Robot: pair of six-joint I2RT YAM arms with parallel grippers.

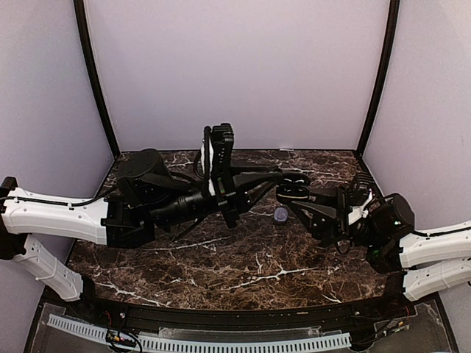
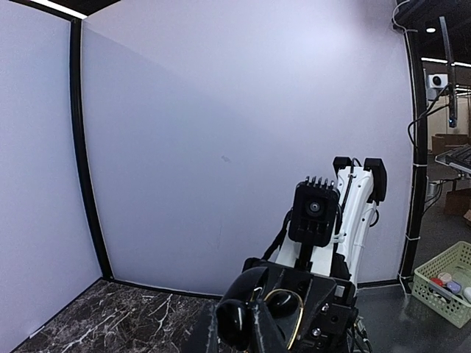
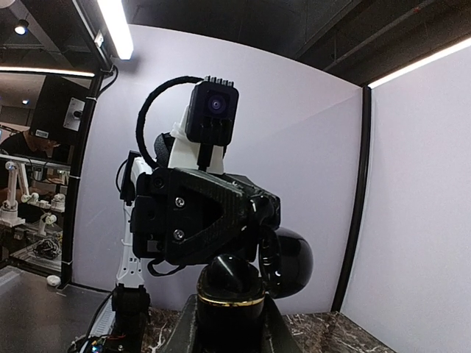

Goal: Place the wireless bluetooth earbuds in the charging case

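The black charging case (image 1: 293,193) with a gold rim is held up above the table, and my right gripper is shut on it. Its rounded glossy lid (image 3: 291,262) stands raised on the far side in the right wrist view. At the case's opening is my left gripper (image 1: 279,177), its fingertips right against the case and lid. A dark shiny shape (image 2: 232,322) sits between the left fingers in the left wrist view. Black on black, I cannot tell whether it is an earbud or how firmly the fingers stand around it.
A small bluish-grey object (image 1: 280,214) lies on the dark marble table (image 1: 213,272) below the grippers. Around it the tabletop is clear. Both hands are very close together at the case. A basket (image 2: 444,283) stands off to the right, outside the work area.
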